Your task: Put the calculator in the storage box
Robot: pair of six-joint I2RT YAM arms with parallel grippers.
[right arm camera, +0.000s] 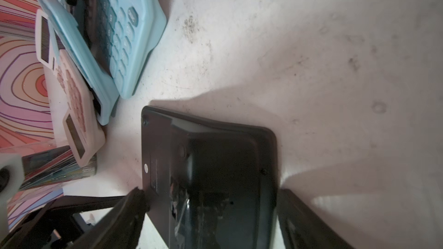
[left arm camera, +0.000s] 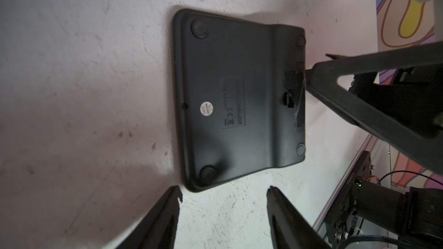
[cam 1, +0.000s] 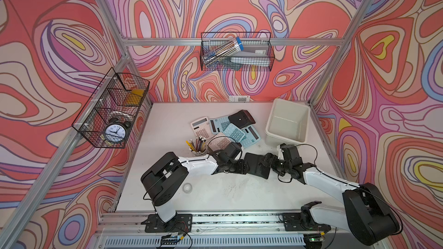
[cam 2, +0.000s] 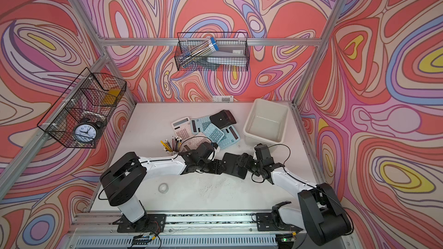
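Observation:
A black calculator [left arm camera: 238, 96] lies back side up on the table between my grippers. My left gripper is open just off one edge of it, with bare table between its fingers in its wrist view. My right gripper is part open at the calculator's other end, its fingers at opposite sides of the black body; whether they grip it I cannot tell. The cream storage box [cam 1: 287, 120] stands behind the right gripper, its inside visibly empty.
Blue and pink calculators [cam 2: 226, 138] and a dark one [cam 2: 222, 119] are heaped at the back middle. A pen holder [cam 2: 171, 145] stands left of them. Wire baskets hang on the back and left frames. The front table is mostly clear.

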